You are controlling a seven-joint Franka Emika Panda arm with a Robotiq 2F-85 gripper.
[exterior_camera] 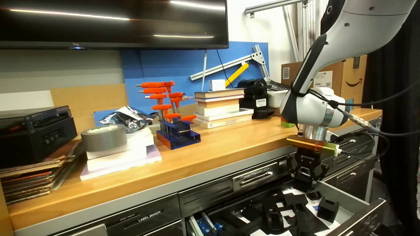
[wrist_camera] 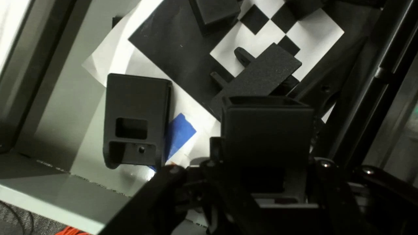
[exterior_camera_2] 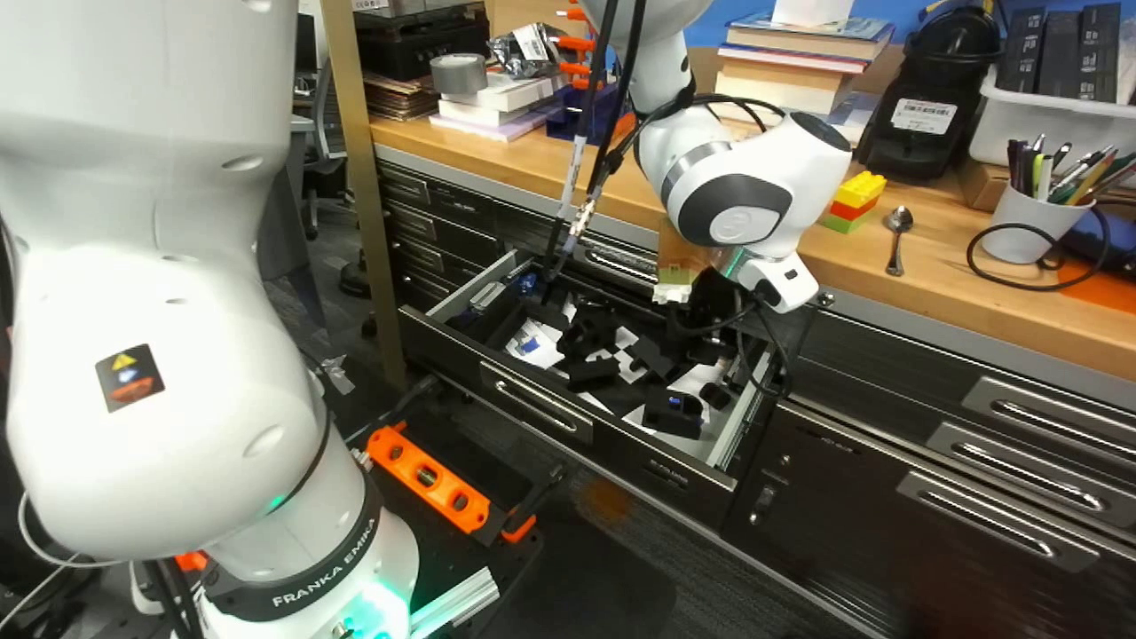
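A black hollow box-shaped part (wrist_camera: 268, 133) sits between the fingers of my gripper in the wrist view, its open end facing up the picture. The fingers are shut on it. Exterior view 1 has the gripper (exterior_camera: 305, 173) pointing down over the right part of an open drawer (exterior_camera: 350, 188), with the held black part (exterior_camera: 302, 184) at its tip. Whether that part touches the drawer's contents cannot be told. Left of it in the wrist view, a similar black part (wrist_camera: 135, 117) with a rectangular opening lies loose on white paper.
Several other black pieces, such as a bracket (wrist_camera: 260, 72), lie on black-and-white patterned sheets in the drawer. Blue tape (wrist_camera: 180, 133) shows beside the loose part. The wooden counter (exterior_camera: 220, 145) and closed drawers stand behind; the drawer front (exterior_camera_2: 564, 415) forms an edge.
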